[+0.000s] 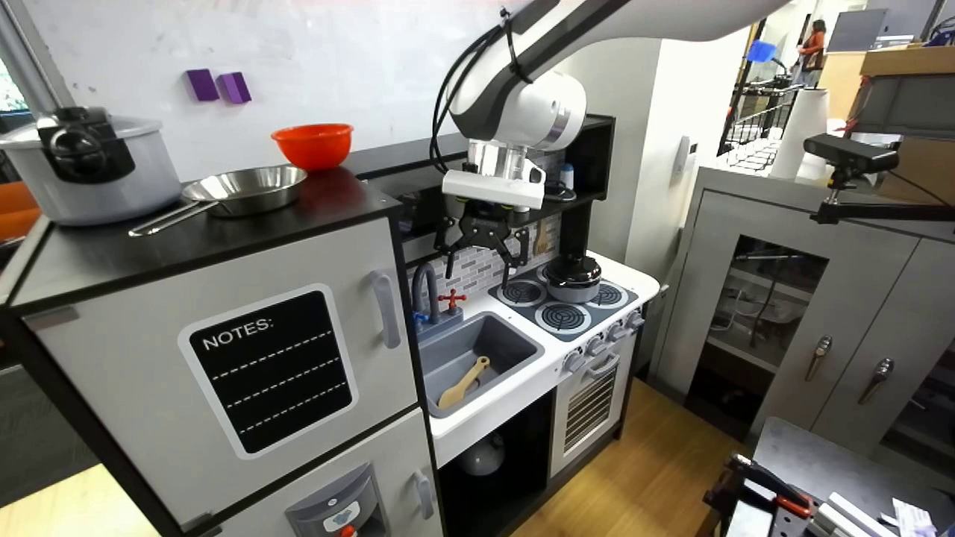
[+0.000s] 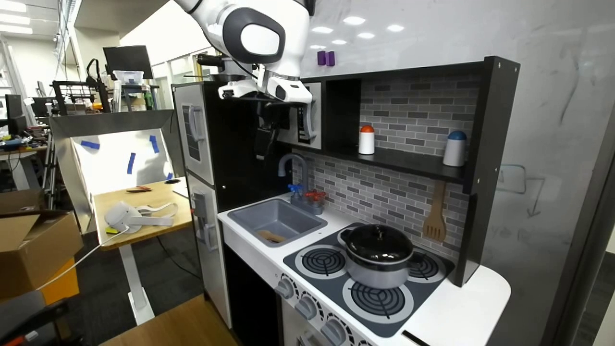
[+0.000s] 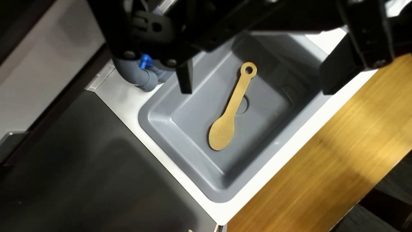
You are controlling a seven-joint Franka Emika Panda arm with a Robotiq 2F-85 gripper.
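My gripper (image 1: 477, 271) hangs high over the sink side of the toy kitchen, pointing down. In the wrist view its dark fingers stand wide apart with nothing between them; one fingertip (image 3: 185, 83) shows at the left of the basin, the other at the right. Below lies a wooden spoon (image 3: 222, 131) on the floor of the grey sink (image 3: 185, 158), its ringed handle end toward the gripper side of the picture. A clear gap separates the spoon from the fingers. In the second exterior view the spoon (image 2: 271, 236) is only partly visible inside the basin.
A grey faucet (image 2: 292, 165) rises behind the sink. On the stove sits a lidded pot (image 2: 377, 259); a wooden spatula (image 2: 436, 216) hangs beyond it. Two shakers stand on the shelf (image 2: 398, 159). The fridge top holds a pan (image 1: 251, 191), an orange bowl (image 1: 313, 146) and a large pot (image 1: 107, 174).
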